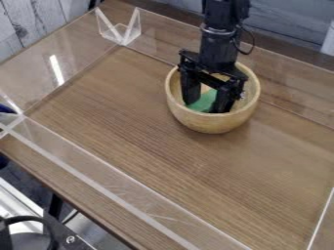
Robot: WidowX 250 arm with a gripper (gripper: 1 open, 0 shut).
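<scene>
My black gripper (212,78) is down inside a pale wooden bowl (213,118) at the upper middle of the camera view, with its open fingers around a small green object (205,99). The fingers partly hide the object; whether they touch it I cannot tell.
A clear plastic container (117,29) stands at the upper left. A dark mechanical part (33,234) sits at the lower left corner, beside a transparent edge. The wooden table (156,181) is clear around the bowl.
</scene>
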